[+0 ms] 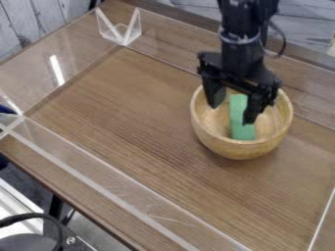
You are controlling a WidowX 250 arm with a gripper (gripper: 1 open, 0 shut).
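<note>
A green oblong object (241, 117) stands inside a round wooden bowl (236, 148) at the right of the table. My black gripper (236, 92) is low over the bowl, its fingers spread to either side of the green object. The tips are partly hard to make out against the bowl; nothing shows held between them.
The wooden table (105, 118) is mostly clear to the left and front. A clear V-shaped plastic piece (119, 27) sits at the back left. Dark cables and black hardware (26, 237) are at the lower left, beyond the table's edge.
</note>
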